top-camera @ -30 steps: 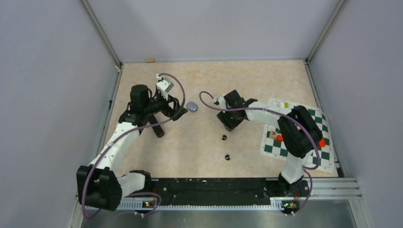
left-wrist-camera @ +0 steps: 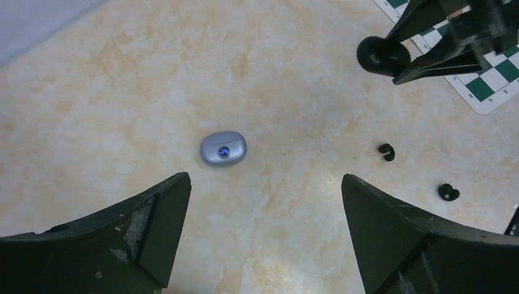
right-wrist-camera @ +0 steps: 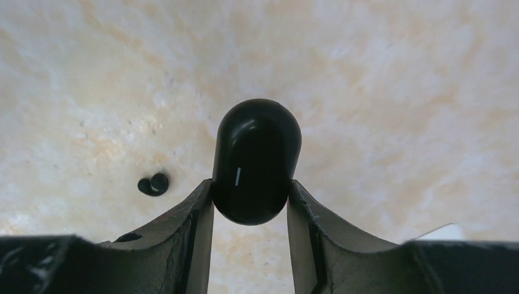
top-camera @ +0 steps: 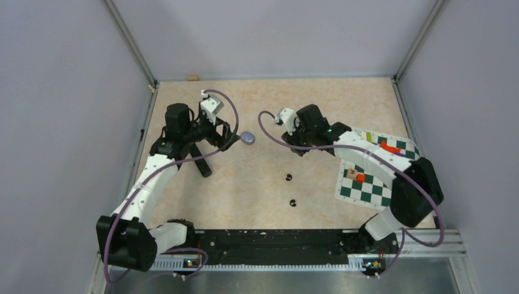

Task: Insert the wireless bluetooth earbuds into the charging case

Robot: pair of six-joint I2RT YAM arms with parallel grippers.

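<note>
My right gripper is shut on a glossy black oval case, lifted above the table; this black case (left-wrist-camera: pixel 380 56) also shows at the upper right of the left wrist view. Two small black earbuds lie apart on the table: a nearer-to-centre earbud (top-camera: pixel 289 177) and a front earbud (top-camera: pixel 293 203). A blue-grey pebble-shaped case (left-wrist-camera: pixel 223 149) with a small lit display rests closed on the table. Just left of it in the top view is my left gripper (top-camera: pixel 231 142), its fingers (left-wrist-camera: pixel 159 226) wide open and empty.
A green-and-white checkered board (top-camera: pixel 352 195) with red and wooden pieces takes up the right side. Left of centre, partly under the left arm, lies a dark bar (top-camera: pixel 200 162). The centre front is free apart from the earbuds.
My right gripper has risen and moved away from the earbuds, toward the back and slightly right, carrying the black case. The left arm has shifted only slightly; the earbuds have stayed put.
</note>
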